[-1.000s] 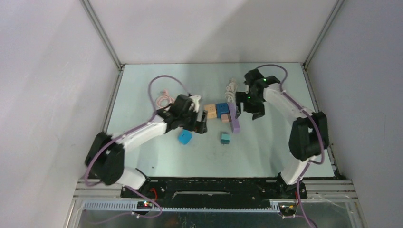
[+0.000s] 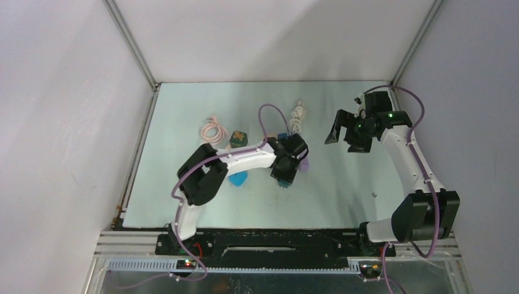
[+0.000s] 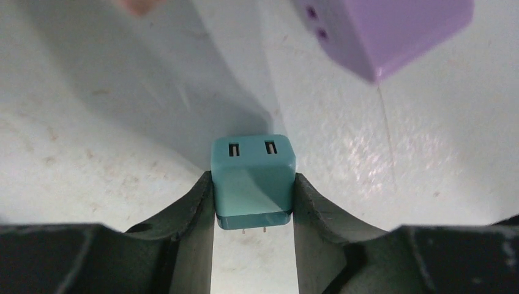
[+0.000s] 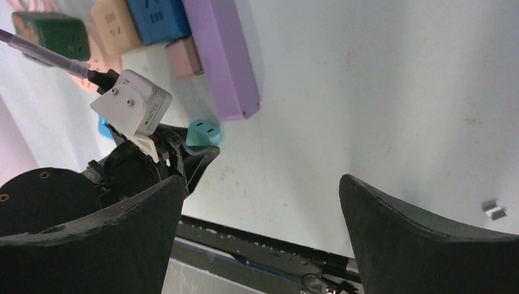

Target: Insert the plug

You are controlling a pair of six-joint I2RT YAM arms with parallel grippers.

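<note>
In the left wrist view, a teal plug (image 3: 253, 184) with two slots on top and thin prongs below sits between the fingers of my left gripper, which touch both its sides. The right wrist view shows the same plug (image 4: 202, 132) beside the left gripper, near a long purple block (image 4: 226, 73). My right gripper stands open and empty, above the right part of the table, apart from the blocks.
Wooden and blue blocks (image 4: 158, 17), a green block (image 2: 238, 138), a pink cable coil (image 2: 213, 131), a white cable (image 2: 297, 116) and a blue piece (image 2: 238, 179) lie around the middle. The table's right side is largely clear.
My left gripper has moved right and down onto the teal plug, now between its fingers. My right arm has pulled away to the right from the purple block.
</note>
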